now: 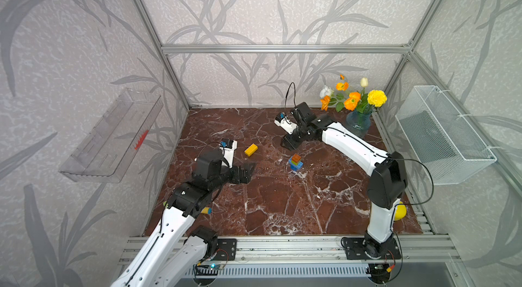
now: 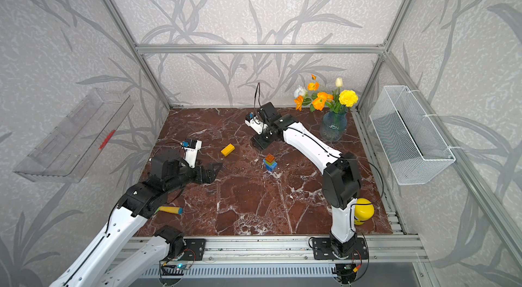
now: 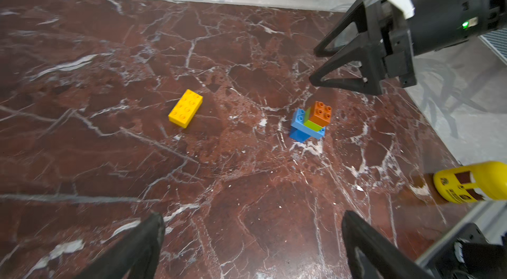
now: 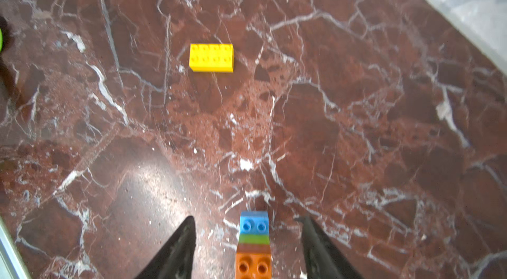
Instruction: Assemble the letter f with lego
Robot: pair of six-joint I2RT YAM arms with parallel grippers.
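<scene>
A small stack stands on the marble table: a dark blue brick (image 3: 299,135) lowest, a light blue brick (image 3: 298,116) across it, then a green brick (image 3: 311,122), with an orange brick (image 3: 320,114) on top. Left of the stack, a yellow brick (image 1: 250,150) lies alone. My right gripper is above and behind the stack, its fingers apart and empty; in the right wrist view the orange brick (image 4: 253,264) shows below, between the blurred fingertips. Over the left part of the table, my left gripper (image 1: 248,172) is open and empty.
A flower vase (image 1: 358,122) stands at the back right, and a yellow round object (image 1: 400,211) at the front right. A yellow, blue-ended object (image 2: 171,209) lies near the left arm. The table's front middle is clear.
</scene>
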